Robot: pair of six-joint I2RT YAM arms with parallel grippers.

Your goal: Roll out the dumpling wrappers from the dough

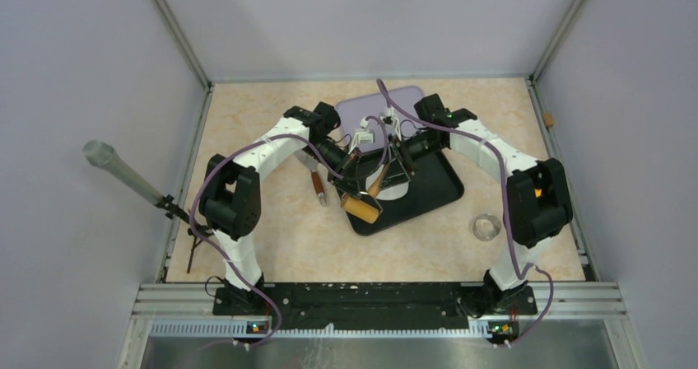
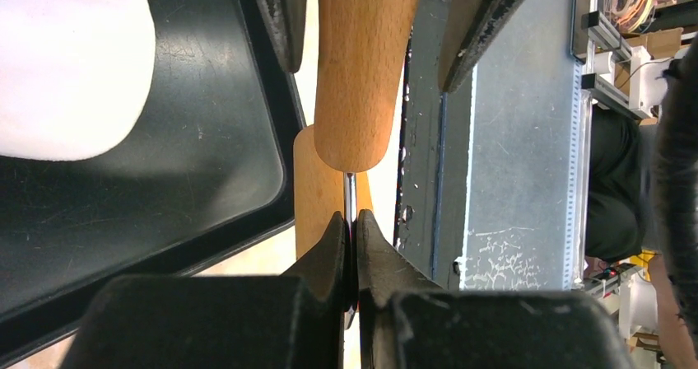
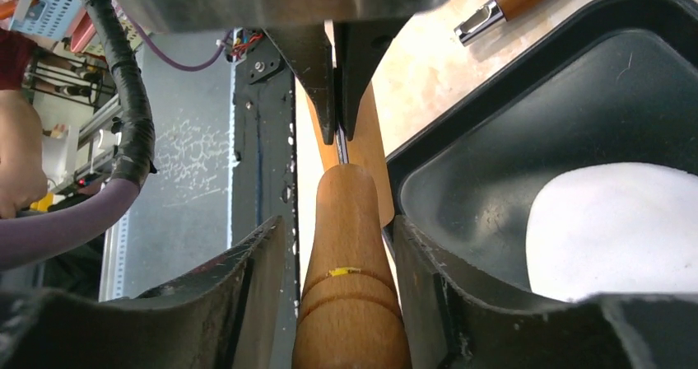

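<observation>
My left gripper is shut on the thin metal axle of the wooden roller [image 2: 309, 188], whose drum hangs at the front of the black tray [image 2: 165, 221]. The roller's wooden handle [image 3: 347, 221] points toward my right gripper, whose fingers stand part open on either side of it; whether they touch it is unclear. A round white dough sheet [image 3: 613, 229] lies flat in the tray.
A wood-handled tool [image 1: 318, 185] lies left of the tray. A purple board [image 1: 362, 105] lies behind, a glass bowl [image 1: 486, 226] at front right. The front table is otherwise clear.
</observation>
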